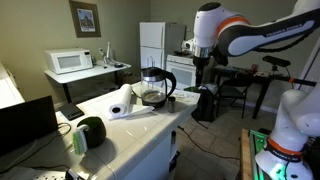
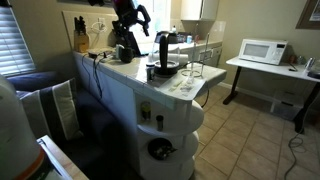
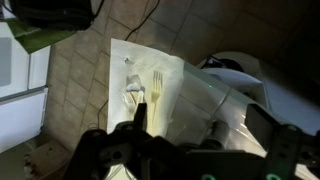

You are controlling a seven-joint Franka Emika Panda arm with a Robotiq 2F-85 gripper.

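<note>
My gripper stands open, its dark fingers wide apart at the lower part of the wrist view with nothing held between them. Beyond them a white sheet (image 3: 170,68) lies on the counter near its edge. A pale yellow fork (image 3: 156,86) rests on it, beside a whitish utensil (image 3: 134,88) that looks like a spoon. Their lower ends come close to the gripper's dark body in the picture. In the first exterior view the gripper (image 1: 198,76) hangs above the far right end of the white counter.
A glass kettle (image 1: 153,88), a white roll (image 1: 118,102) and a small dark cup (image 1: 171,105) stand on the counter. Toward its near end sits a dark green, rounded object (image 1: 93,130). A white microwave (image 2: 270,52) is on a separate table. Open floor lies beside the counter.
</note>
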